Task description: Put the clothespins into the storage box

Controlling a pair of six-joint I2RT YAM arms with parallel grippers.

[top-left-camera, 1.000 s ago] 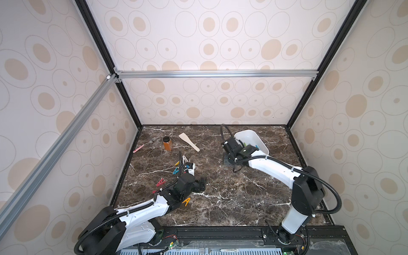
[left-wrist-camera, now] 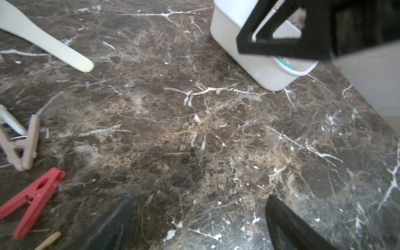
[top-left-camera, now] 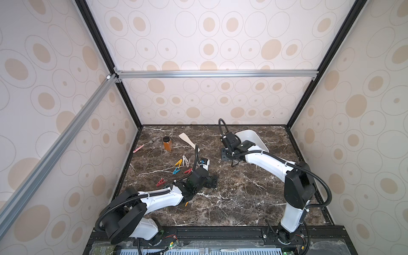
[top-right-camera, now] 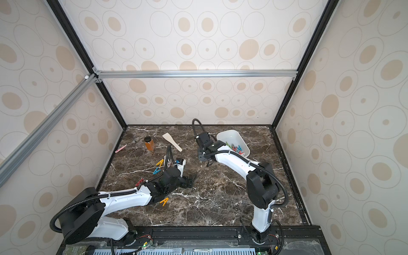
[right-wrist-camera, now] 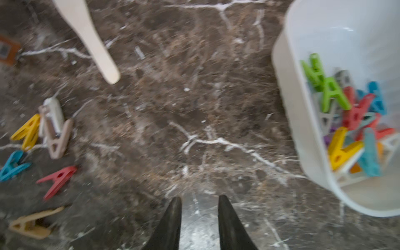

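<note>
A white storage box [right-wrist-camera: 306, 120] at the right holds several coloured clothespins [right-wrist-camera: 352, 112]. More lie loose at the left: a yellow one [right-wrist-camera: 27, 132], a beige one [right-wrist-camera: 58, 137], a blue one [right-wrist-camera: 12, 166], a red one [right-wrist-camera: 58, 181] and a wooden one [right-wrist-camera: 31, 225]. An orange clothespin [top-right-camera: 164, 201] rests near the left forearm. My right gripper is open and empty over bare table, left of the box. Also open and empty, my left gripper hovers right of the red clothespin [left-wrist-camera: 35, 200]. The arms partly cover both box and pins in the top left view.
A wooden spatula [top-left-camera: 188, 140] and an orange jar with a black lid [top-left-camera: 167, 143] stand at the back left. A pink-handled tool [top-left-camera: 138, 148] lies by the left wall. The front middle and right of the table are clear.
The left arm has swung right.
</note>
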